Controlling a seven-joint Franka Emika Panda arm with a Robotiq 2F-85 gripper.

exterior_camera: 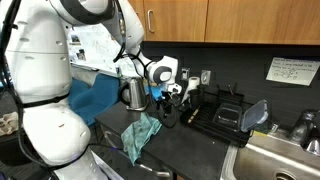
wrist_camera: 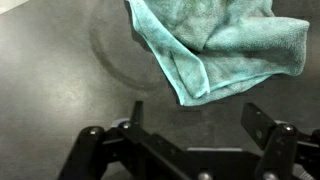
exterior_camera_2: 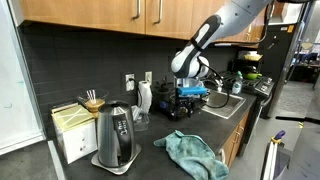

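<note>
A teal cloth [exterior_camera: 140, 135] lies crumpled on the dark counter in exterior view 1. In exterior view 2 the same cloth [exterior_camera_2: 193, 152] spreads near the counter's front edge, and in the wrist view the cloth [wrist_camera: 225, 45] fills the upper middle and right, its folded corner pointing down toward the fingers. My gripper is open, its black fingers far apart with only bare counter between them. Seen from outside, the gripper [exterior_camera: 168, 115] hangs over the counter beside the cloth, not holding it.
A metal kettle [exterior_camera_2: 116, 135] stands left of the cloth in exterior view 2, beside a white box. A black dish rack [exterior_camera: 218, 118] and a sink [exterior_camera: 260, 165] lie to the right in exterior view 1. The counter [exterior_camera: 195, 150] in front of the rack is clear.
</note>
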